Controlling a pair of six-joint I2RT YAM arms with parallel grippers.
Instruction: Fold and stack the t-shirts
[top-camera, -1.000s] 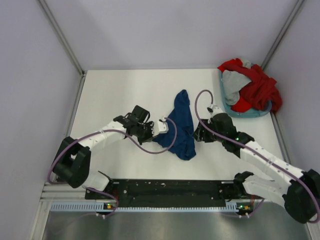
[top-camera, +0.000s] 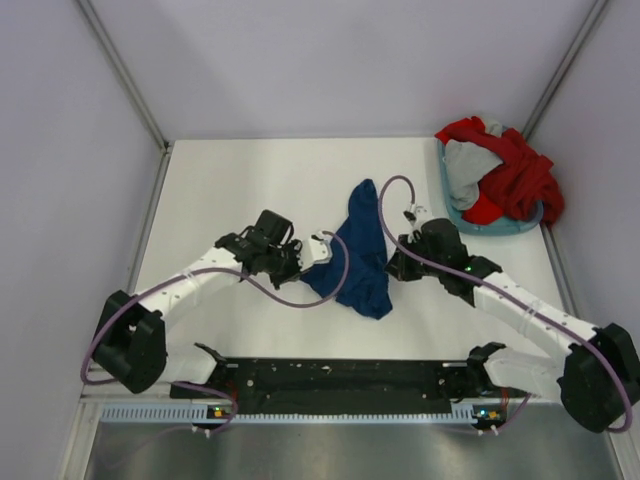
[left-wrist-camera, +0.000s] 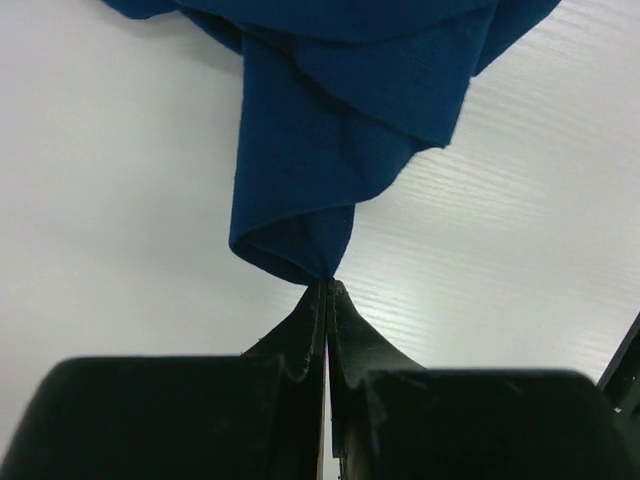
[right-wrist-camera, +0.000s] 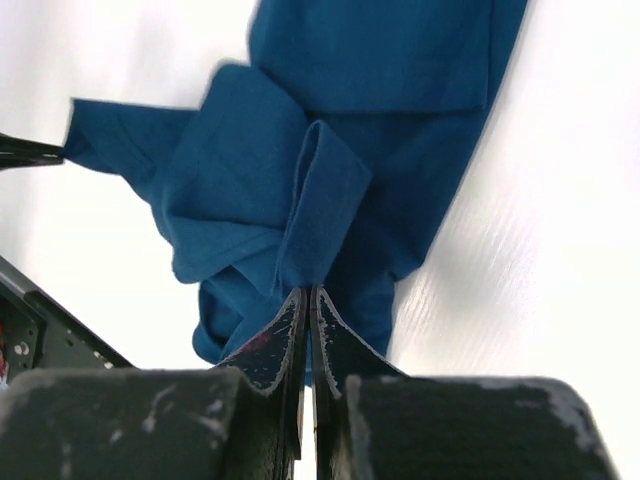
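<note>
A crumpled dark blue T-shirt (top-camera: 355, 295) lies spread in the middle of the white table (top-camera: 220, 170). My left gripper is shut on a corner of the shirt (left-wrist-camera: 300, 170) at its left side. My right gripper is shut on a raised fold of the same shirt (right-wrist-camera: 320, 200), over its right part. In the top view both wrists partly hide where the fingers meet the cloth.
A blue basket (top-camera: 508, 226) at the back right holds red (top-camera: 520, 175) and grey (top-camera: 470, 165) garments. The back left of the table is clear.
My left arm has drawn slightly left, with the shirt's corner following. The right gripper moved in slightly toward the shirt.
</note>
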